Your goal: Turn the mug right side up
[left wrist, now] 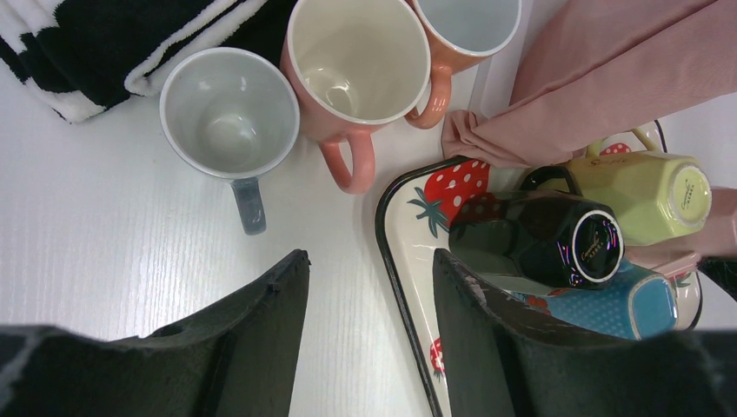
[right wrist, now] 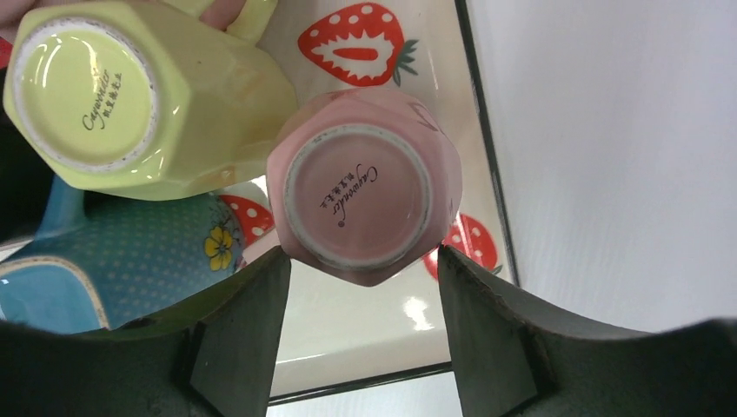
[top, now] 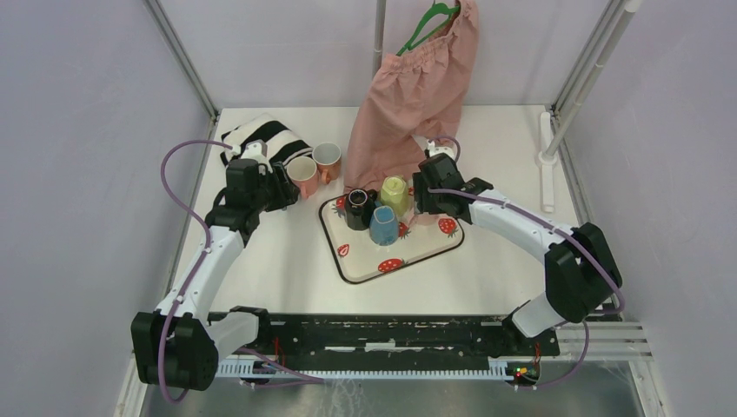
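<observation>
A pink mug stands bottom up on the strawberry tray, its printed base facing the right wrist camera. Part of its handle shows at the mug's lower left in that view. My right gripper is over this mug, open, with the fingertips apart near the mug's front side; no grip on it shows. From above, the right arm hides most of the mug. On the left, my left gripper stands open over bare table, nothing between its fingers. A grey mug, upright, is ahead of it.
Crowded beside the pink mug are upside-down yellow-green, blue and black mugs. Two upright pink-orange mugs stand near a striped cloth. Hanging pink trousers reach the tray's back edge. The front table strip is clear.
</observation>
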